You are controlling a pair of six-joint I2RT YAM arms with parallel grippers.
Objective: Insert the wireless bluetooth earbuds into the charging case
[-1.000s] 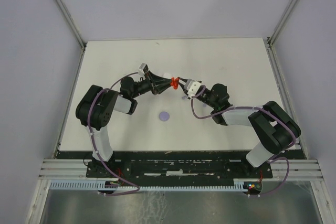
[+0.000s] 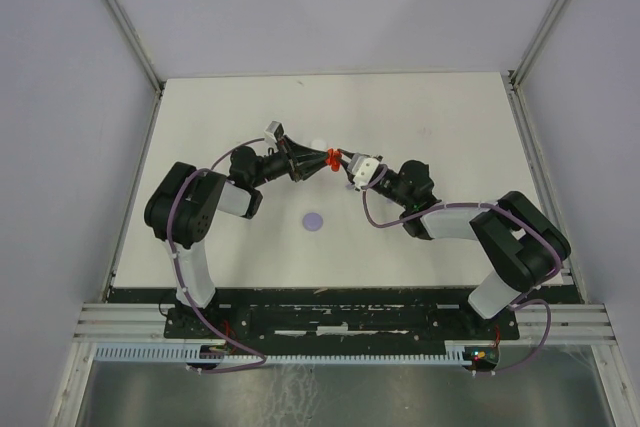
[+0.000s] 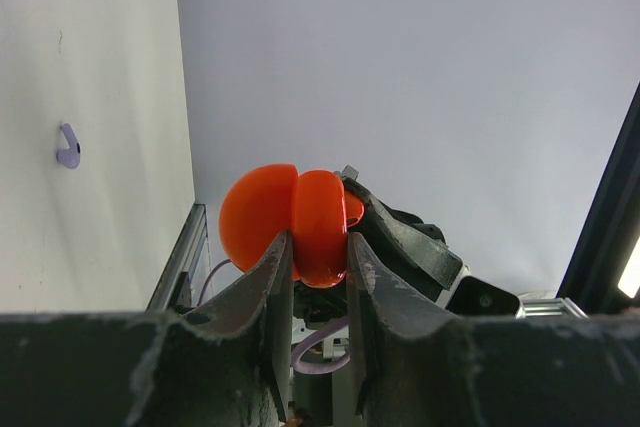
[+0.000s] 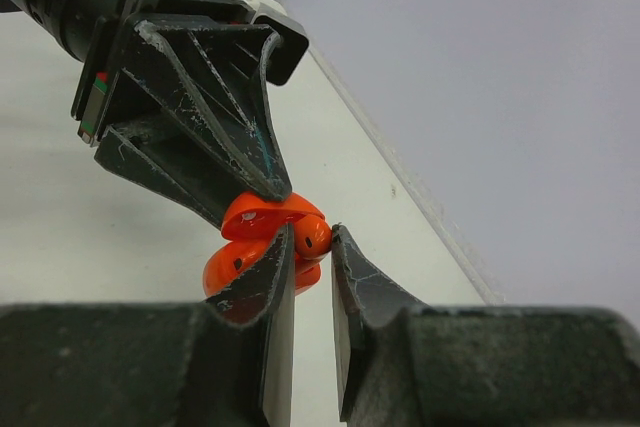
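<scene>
An orange, rounded open case is held up between both grippers near the middle of the table. My left gripper is shut on it, its glossy orange body filling the view between the fingertips. My right gripper is shut on a small orange rounded piece at the case's front, which in the right wrist view sits between the lid and body; whether this is an earbud cannot be told for sure. A small lavender piece lies on the white table.
A lavender disc lies below the grippers on the white table, and a white object sits just behind them. The rest of the tabletop around the arms is mostly clear, bordered by walls.
The right gripper and the orange case have shifted very slightly in the top view; otherwise both arms look almost the same.
</scene>
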